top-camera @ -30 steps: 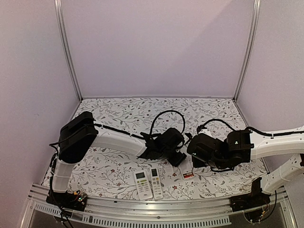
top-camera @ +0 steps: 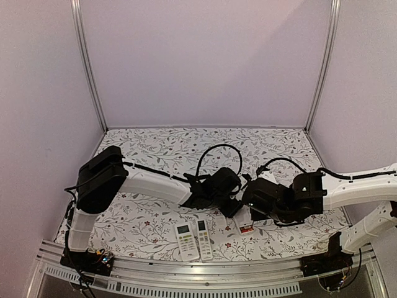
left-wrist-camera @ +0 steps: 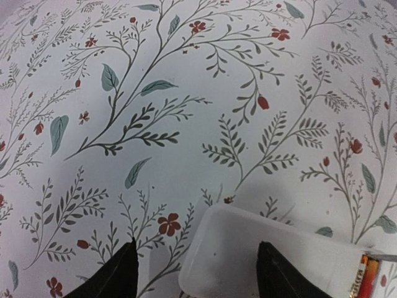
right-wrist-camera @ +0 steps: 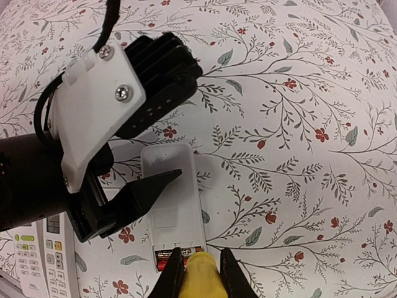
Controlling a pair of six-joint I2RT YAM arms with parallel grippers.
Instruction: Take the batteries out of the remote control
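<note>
A white remote control point(right-wrist-camera: 172, 212) lies back up on the floral cloth, with batteries point(right-wrist-camera: 166, 260) showing in the open bay at its near end. Over its far end, my left gripper stands open. One finger point(left-wrist-camera: 282, 279) overlaps the remote's back and the other is off its end; nothing is clamped. My right gripper is shut on a yellow-handled tool point(right-wrist-camera: 203, 282) above the battery end. In the left wrist view, a thin metal tip point(left-wrist-camera: 383, 256) lies close by the batteries; whether it touches them I cannot tell.
Two other white remotes, a wider one point(top-camera: 187, 242) and a narrower one point(top-camera: 204, 240), lie side by side to the left, keys up. Behind both arms the cloth point(top-camera: 205, 138) is bare. My grippers are close together over the remote.
The right gripper has shifted slightly to the left over the battery end. The left arm has barely moved, and the remotes look to be in nearly the same place.
</note>
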